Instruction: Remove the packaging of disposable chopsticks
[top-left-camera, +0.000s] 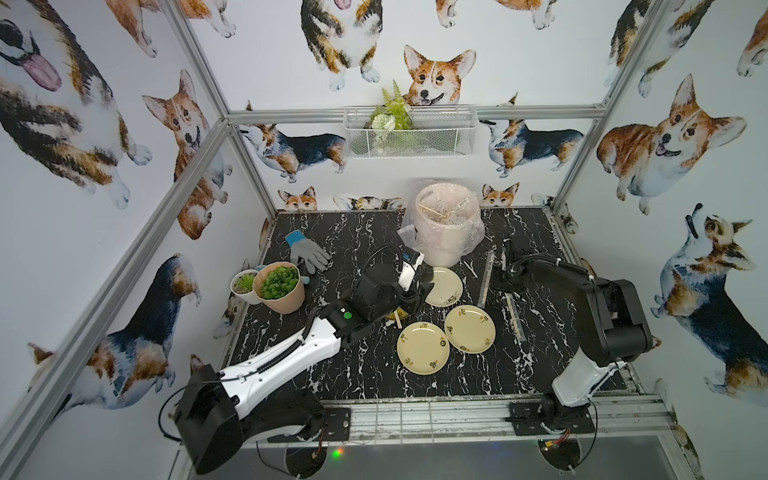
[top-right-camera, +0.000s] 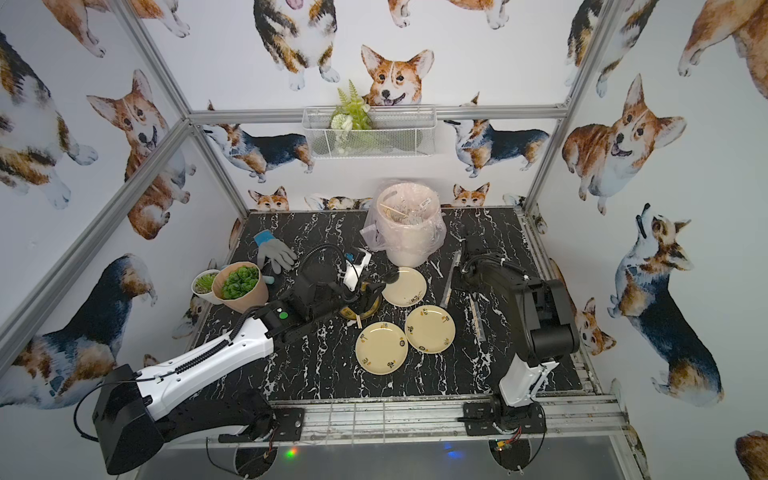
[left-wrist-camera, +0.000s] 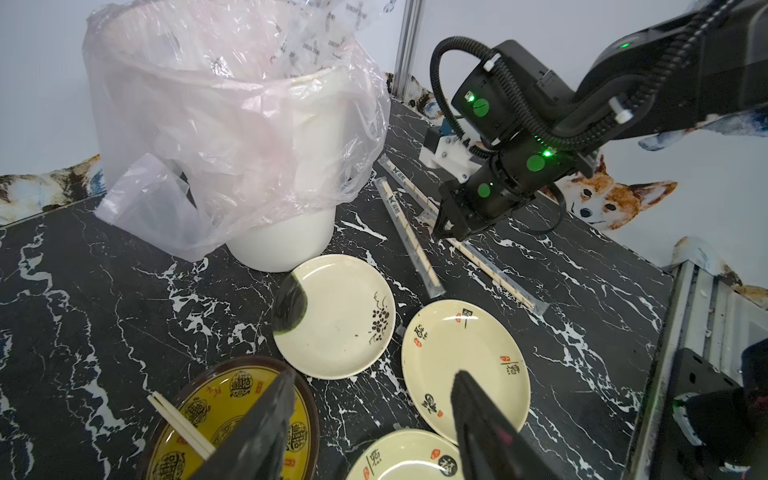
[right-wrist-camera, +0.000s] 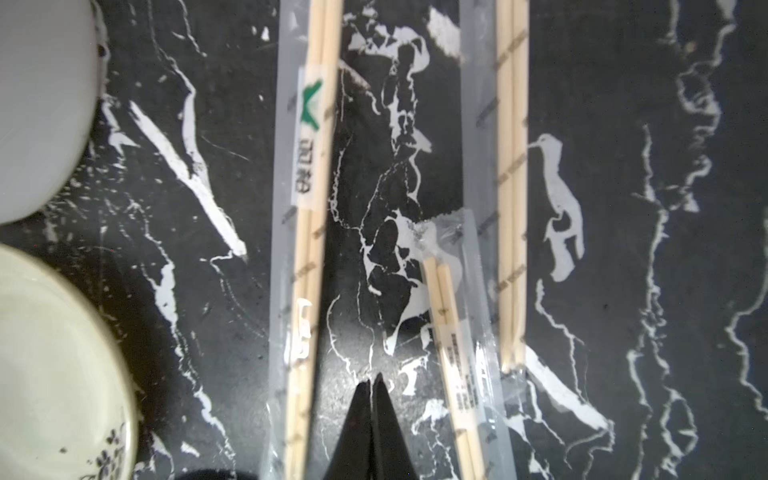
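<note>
Three clear-wrapped chopstick packs lie on the black marbled table: a left pack (right-wrist-camera: 308, 248), a shorter-looking lower pack (right-wrist-camera: 452, 376) and an upper right pack (right-wrist-camera: 513, 184). Between the left and lower packs in the right wrist view, my right gripper is shut, its tips together with nothing between them. The packs are outside its fingers. My left gripper hangs open over the plates, holding nothing. Bare chopsticks (left-wrist-camera: 180, 424) rest on the brown-rimmed yellow dish (left-wrist-camera: 313, 416) at the lower left of the left wrist view.
A white bin (top-left-camera: 442, 232) lined with a plastic bag stands at the back. Cream plates (top-left-camera: 423, 349) sit mid-table, between the arms. Potted plants (top-left-camera: 280, 283) and a grey glove (top-left-camera: 310, 253) occupy the left side. Bare table lies right of the packs.
</note>
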